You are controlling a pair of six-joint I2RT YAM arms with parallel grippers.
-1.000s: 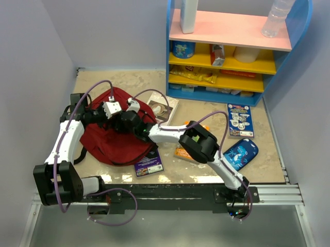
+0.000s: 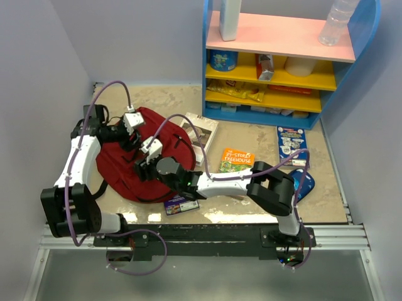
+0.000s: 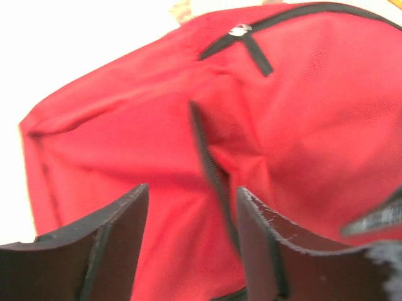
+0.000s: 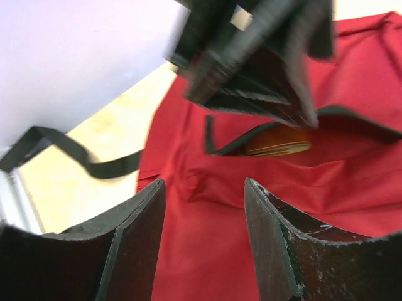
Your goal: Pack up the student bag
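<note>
The red bag (image 2: 125,169) lies flat on the left of the table, with black zip edging. Above its middle hang both grippers, close together. Fingers apart, my left gripper holds nothing; red cloth and a dark zip strip lie below it. My right gripper is open over the red cloth. A slit in the bag, edged in black, shows in the right wrist view with a tan item (image 4: 276,143) inside. An orange book (image 2: 236,159), a purple book (image 2: 181,205), a pale-covered book (image 2: 204,130), a blue book (image 2: 292,144) and a blue case (image 2: 306,185) lie outside the bag.
At the back right stands a blue shelf unit (image 2: 374,25) with yellow shelves (image 2: 323,78) holding packets and tubs. My right forearm spans the table's front middle, partly covering the orange book. Bare table shows between the books and the shelf.
My right gripper has moved up and toward the front, over the bag's middle. Its arm has swung right, now partly covering the blue case. The left gripper has shifted slightly.
</note>
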